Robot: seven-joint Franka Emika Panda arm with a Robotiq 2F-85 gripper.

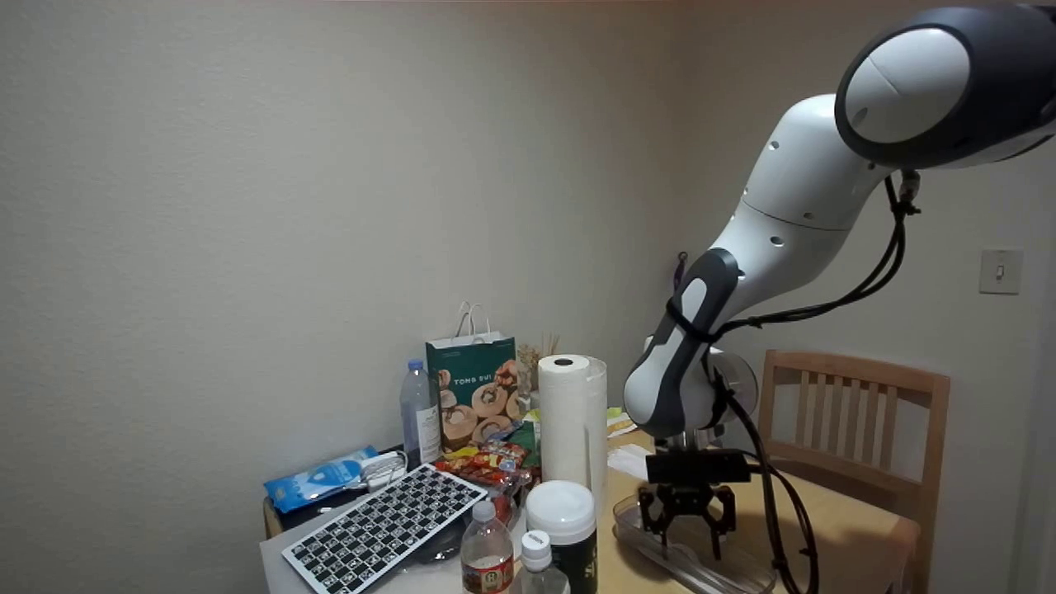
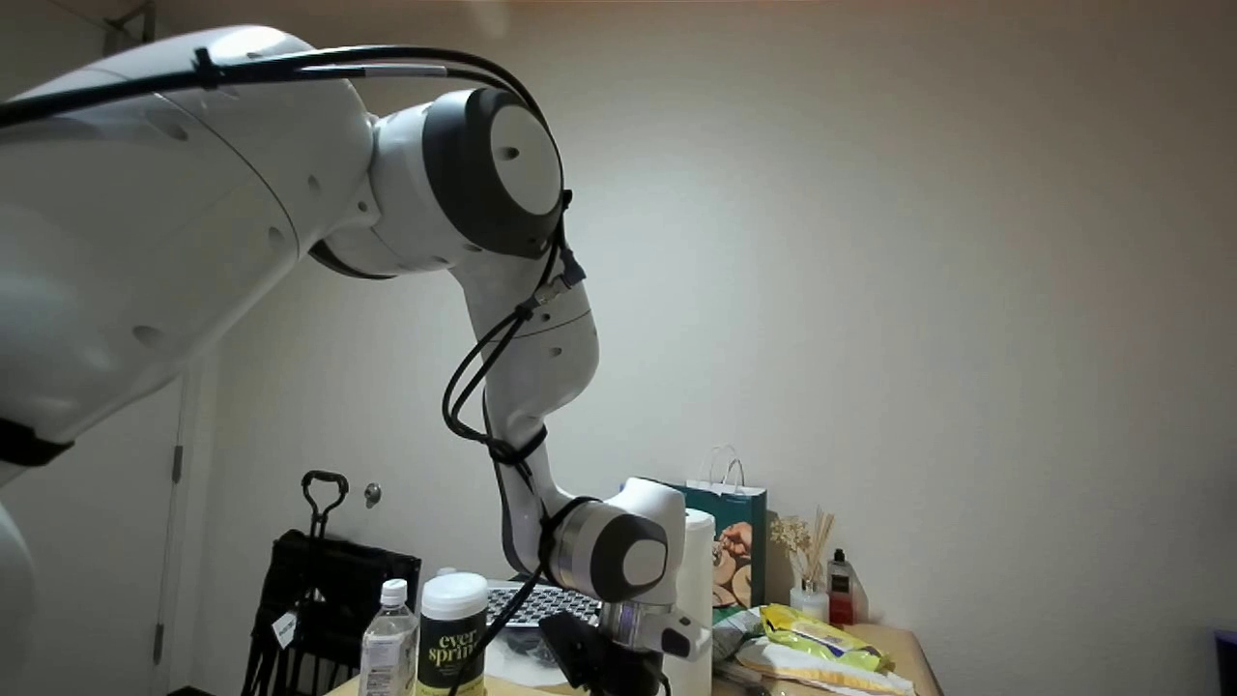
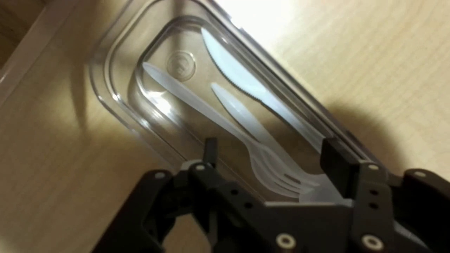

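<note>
In the wrist view a clear plastic tray (image 3: pixel 110 80) lies at a slant on the table, holding white plastic cutlery. A serrated knife (image 3: pixel 240 76) runs along its far side. Near the middle lies a fork (image 3: pixel 219 120), its tines over another utensil (image 3: pixel 242 114) whose far end is hard to make out. My gripper is over the tray, its fingers apart, one fingertip (image 3: pixel 210 152) near the tray's near edge and the other by the opposite wall. The cutlery shows beyond and between the fingers, with nothing visibly gripped. In exterior view 1 the gripper (image 1: pixel 688 530) points down at the tray.
Left of the arm stand a paper towel roll (image 1: pixel 564 421), a white-lidded canister (image 1: pixel 561 515) and bottles. A checkered board (image 1: pixel 386 530) lies farther left. Behind the table is a wooden chair (image 1: pixel 856 371). Bare tabletop (image 3: pixel 396 63) borders the tray.
</note>
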